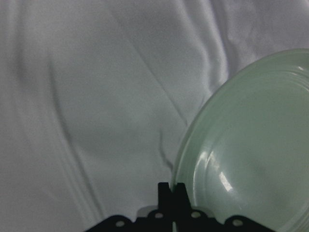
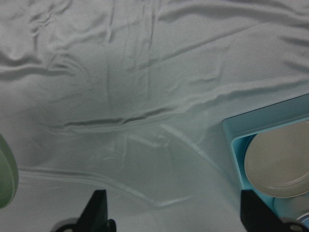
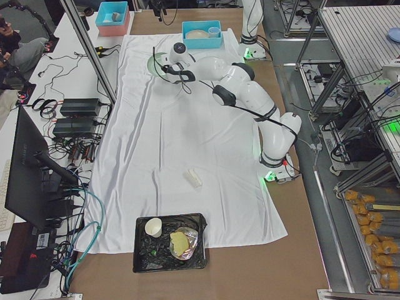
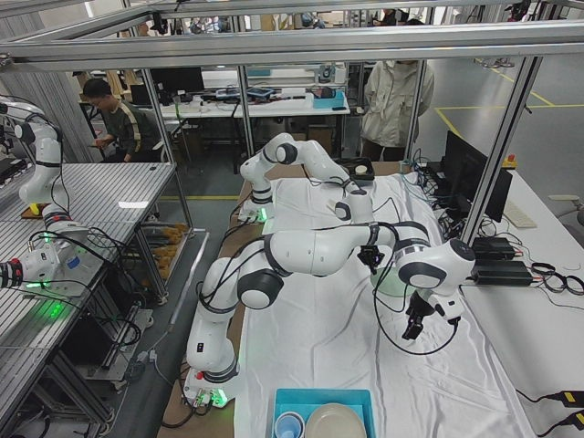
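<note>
A pale green plate (image 1: 251, 145) is held up above the white cloth; in the left wrist view my left gripper is shut on its rim, its fingertips close together there. The same plate (image 3: 152, 65) is partly hidden behind the arm in the camera left view. In the right wrist view my right gripper stands open above the cloth, its fingers (image 2: 96, 212) apart with nothing between them. The plate's edge (image 2: 7, 176) shows at left of that view.
A blue bin (image 2: 231, 129) with a plate (image 2: 277, 159) and cup (image 4: 288, 425) sits at the cloth's end. At the other end is a black tray (image 3: 144, 256) with a cup and food on foil. A small white object (image 3: 193, 177) lies mid-cloth.
</note>
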